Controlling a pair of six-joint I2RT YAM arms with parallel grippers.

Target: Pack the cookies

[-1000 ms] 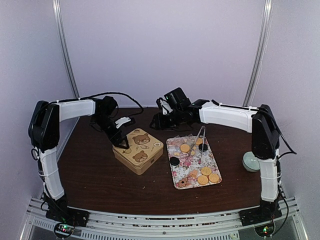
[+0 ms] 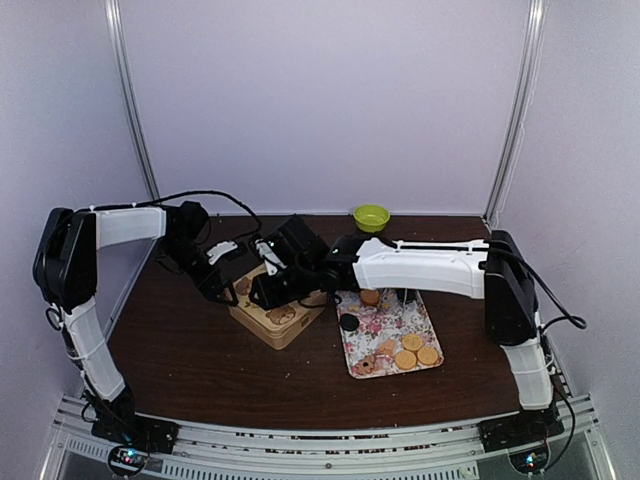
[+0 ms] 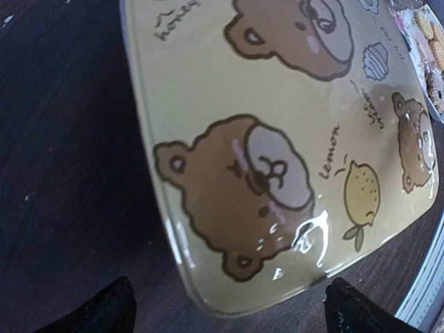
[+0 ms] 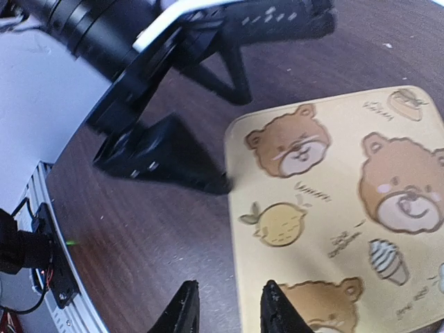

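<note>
A cream tin (image 2: 276, 325) with bear drawings on its lid stands closed on the dark table, left of the middle. Its lid (image 3: 277, 104) fills most of the left wrist view, and the lid (image 4: 333, 201) shows again from the other side in the right wrist view. My left gripper (image 2: 226, 298) stands open at the tin's left edge, nothing held. Over the lid hangs my right gripper (image 2: 262, 300), fingers part open and empty. Round cookies (image 2: 412, 342) and a dark cookie (image 2: 349, 322) lie on a floral tray (image 2: 395, 378) to the right.
A green bowl (image 2: 371, 217) stands at the back. The right arm crosses above the tray's far end, hiding part of it. Bare table (image 2: 240, 385) lies in front of the tin.
My right gripper has swung left from beyond the tin to above its lid. The left gripper has drawn back slightly leftward. The tin and tray have stayed put.
</note>
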